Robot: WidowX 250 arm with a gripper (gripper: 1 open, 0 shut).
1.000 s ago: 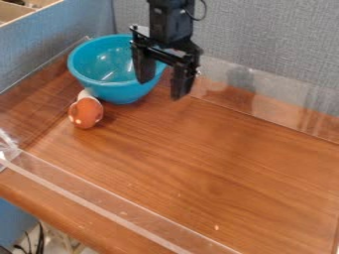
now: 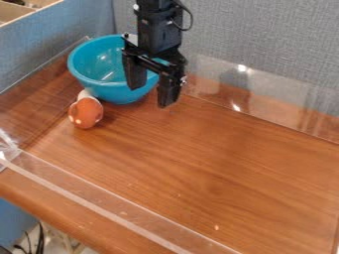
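My black gripper (image 2: 151, 77) is open, held over the right part of a turquoise bowl (image 2: 97, 66) at the back left of the wooden table, its fingers spread with nothing seen between them. An orange-and-white object (image 2: 85, 113), perhaps a toy, lies on the table just in front of the bowl, to the lower left of my gripper.
The wooden table (image 2: 219, 174) is clear through the middle and right. A grey-blue box wall (image 2: 34, 79) stands at the left, a grey textured wall (image 2: 272, 45) behind. Clear strips run along the back and front edges.
Over the last second my gripper moved down and to the left, toward the bowl. The bowl and orange object look unmoved.
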